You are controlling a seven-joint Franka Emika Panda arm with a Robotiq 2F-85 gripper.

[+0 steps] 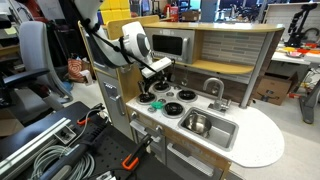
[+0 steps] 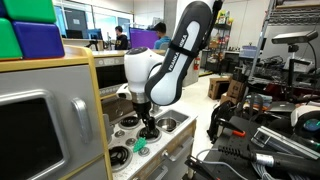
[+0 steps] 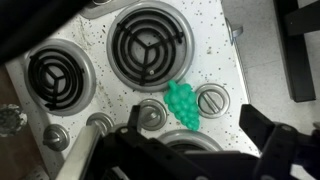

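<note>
A bright green bunch, like toy grapes [image 3: 183, 103], lies on the white stove top among the knobs, just in front of a large burner. The same green toy shows small in exterior view 1 [image 1: 157, 105] and in exterior view 2 [image 2: 140, 145]. My gripper stands open, its two dark fingers at the lower edge of the wrist view, with nothing held between them. From above, the green toy appears between and just beyond the fingertips. Exterior view 2 shows the gripper [image 2: 149, 130] over the stove, close to the toy; its exact height is hard to tell.
Several black coil burners [image 1: 173, 108] surround the toy. A sink [image 1: 200, 124] with a faucet [image 1: 216, 92] lies to the right. The microwave [image 1: 171, 44] and wooden shelf [image 1: 220, 65] stand behind the stove. White counter [image 1: 258, 145] beyond the sink is clear.
</note>
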